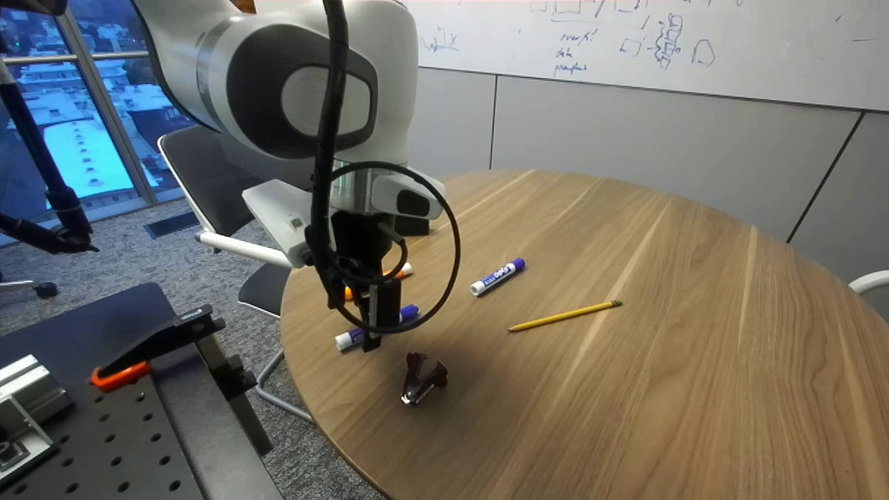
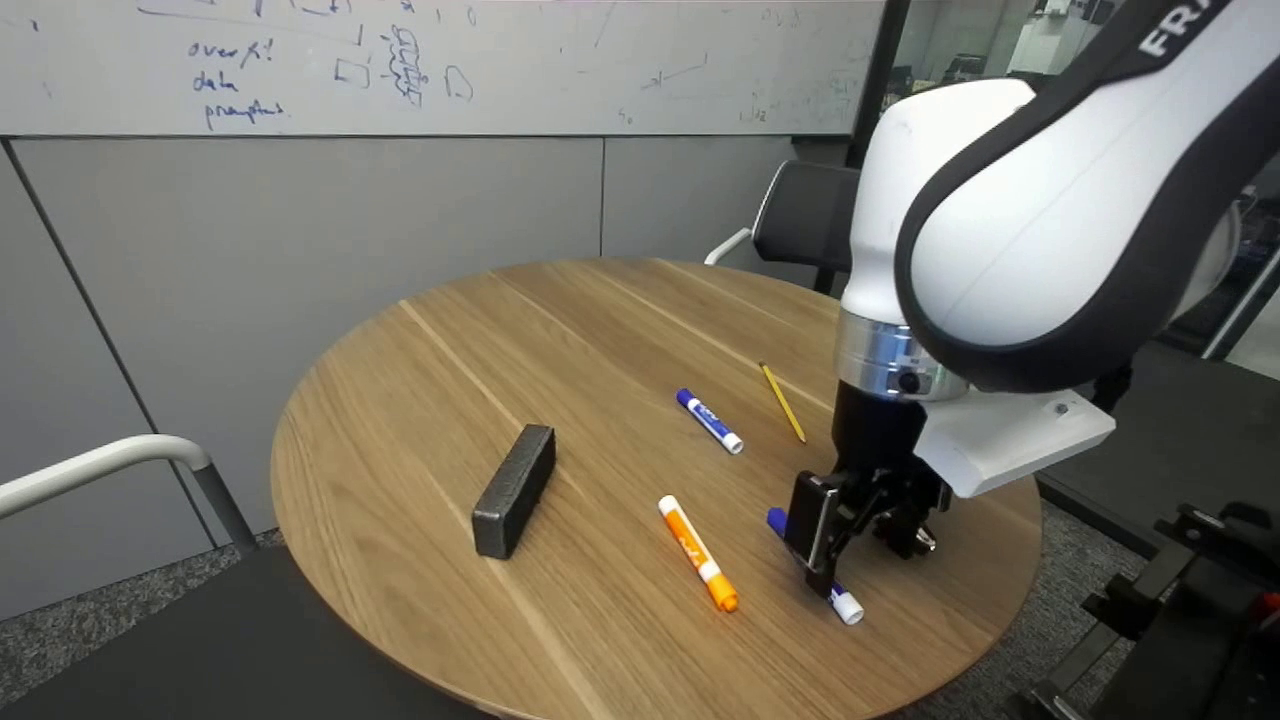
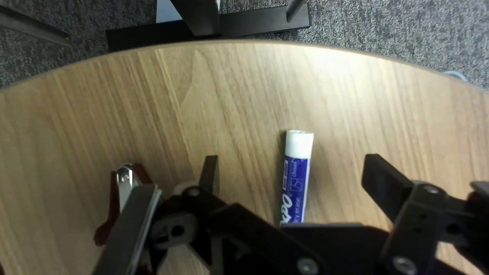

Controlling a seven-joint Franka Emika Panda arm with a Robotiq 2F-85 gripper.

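Note:
My gripper is open and low over the table, with a purple-capped Expo marker lying between its spread fingers in the wrist view. The fingers stand apart from the marker's sides there. In exterior view 1 a black finger hides the middle of this marker; its white end and purple cap show on either side. From exterior view 2 the gripper also covers part of it. A dark red staple remover rests close by, partly behind the left finger in the wrist view.
A second purple-capped marker, a yellow pencil, an orange marker and a black block lie apart on the round wooden table. Its right part in exterior view 1 is bare. The table's edge runs close to the gripper.

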